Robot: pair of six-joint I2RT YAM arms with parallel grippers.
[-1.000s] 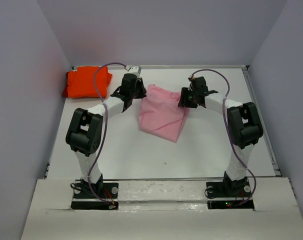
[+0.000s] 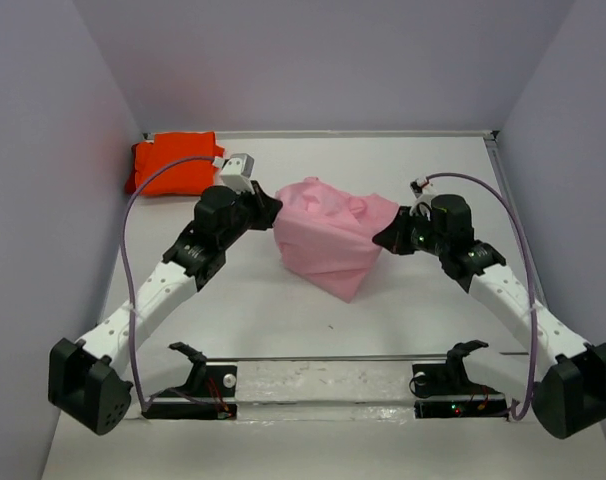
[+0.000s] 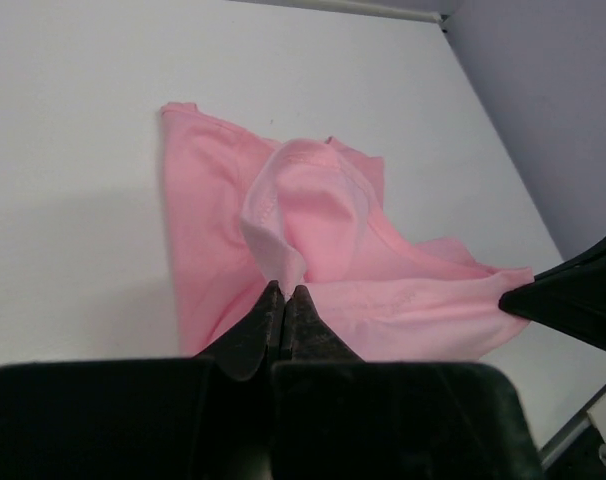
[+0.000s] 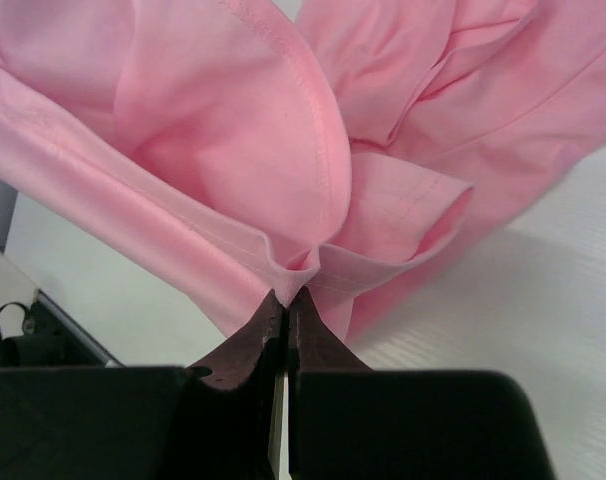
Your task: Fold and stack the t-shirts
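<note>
A pink t-shirt (image 2: pixel 323 245) is held up at its two sides near the middle of the white table, part of it bunched and draped. My left gripper (image 2: pixel 273 208) is shut on its left side; in the left wrist view the cloth rises from the fingertips (image 3: pixel 283 310). At the right side, my right gripper (image 2: pixel 383 240) is shut on a hem of the same shirt, which fills much of the right wrist view.
An orange folded t-shirt (image 2: pixel 173 160) lies at the back left of the table. The front of the table and its right side beyond the arms are clear. Walls border the sides and back.
Both arms have moved toward the front of the table with the pink shirt between them, and the shirt has shifted forward with its upper part pulled along.
</note>
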